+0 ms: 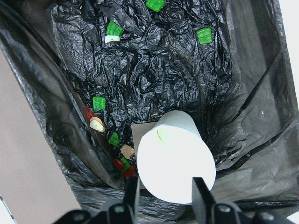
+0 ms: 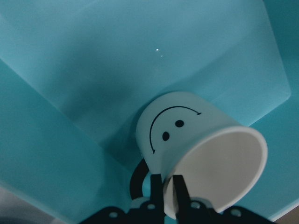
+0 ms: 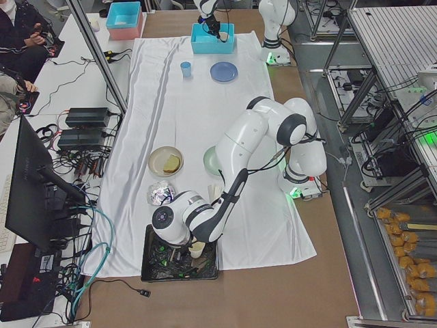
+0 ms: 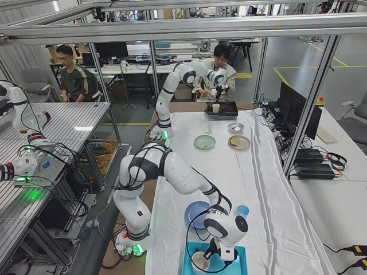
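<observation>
My left gripper is over a black bag-lined bin (image 3: 157, 270), fingers apart at the near edge of a white cup (image 1: 177, 163) that lies among green and red scraps (image 1: 204, 35); whether it touches the cup is unclear. My right gripper is in a blue tub (image 2: 70, 56), its fingers at the rim of a white smiley cup (image 2: 191, 135) with a dark handle. The rim runs between the fingers; whether they are clamped on it I cannot tell.
A beige plate (image 3: 156, 164) with a yellow item, a green plate (image 4: 204, 142), a silver bowl (image 4: 235, 127), a blue plate (image 3: 224, 72) and a blue cup (image 3: 186, 69) stand on the white cloth, which is otherwise mostly clear. A monitor (image 3: 31, 198) stands to the side.
</observation>
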